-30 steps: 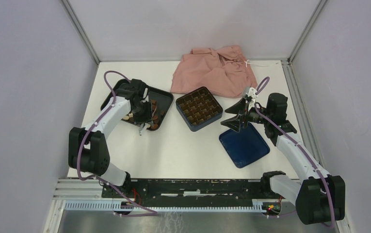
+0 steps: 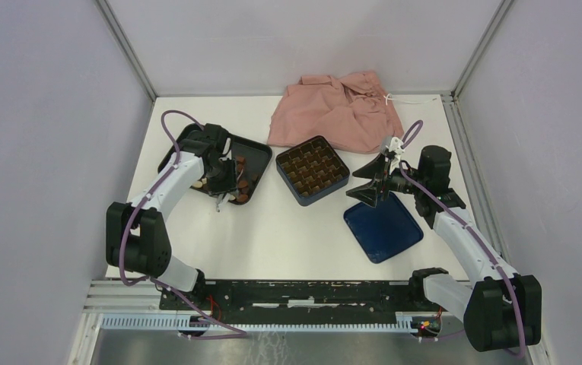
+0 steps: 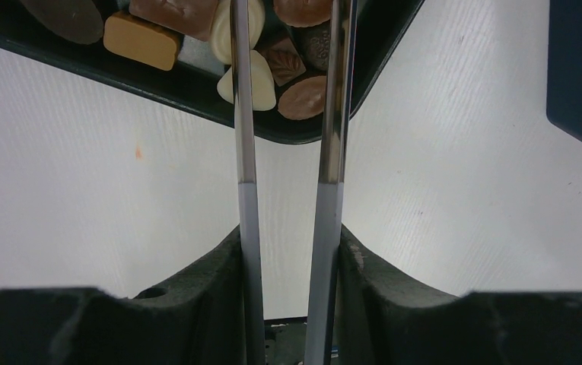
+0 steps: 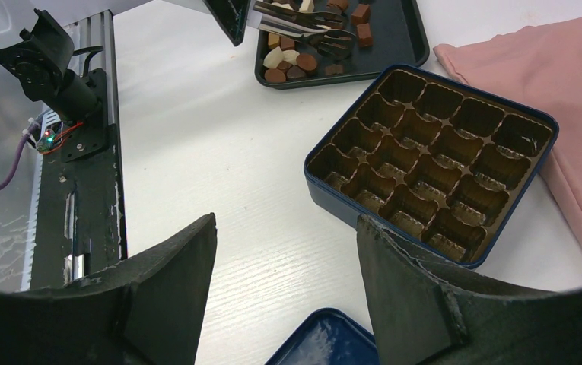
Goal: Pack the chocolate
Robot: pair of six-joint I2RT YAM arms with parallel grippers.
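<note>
My left gripper is shut on metal tongs [image 3: 247, 160], whose two arms reach over the black tray [image 3: 158, 93]. Assorted chocolates lie in that tray, among them a caramel-coloured block [image 3: 141, 40], a white piece [image 3: 263, 82] and a brown oval [image 3: 303, 97]. The tong tips run past the top of the left wrist view; in the right wrist view the slotted ends [image 4: 336, 44] are over the chocolates, and whether they grip one I cannot tell. An empty compartment box [image 4: 432, 163] stands mid-table. Its brown cells show no chocolates. My right gripper is open and empty.
A dark blue lid [image 2: 383, 228] lies flat below the right gripper. Behind the box, a pink cloth [image 2: 337, 110] is spread out. The white table [image 2: 280, 243] is bare at the front centre.
The left arm has shifted very slightly to the left, with the tongs over the tray. The right arm, box and lid have not moved.
</note>
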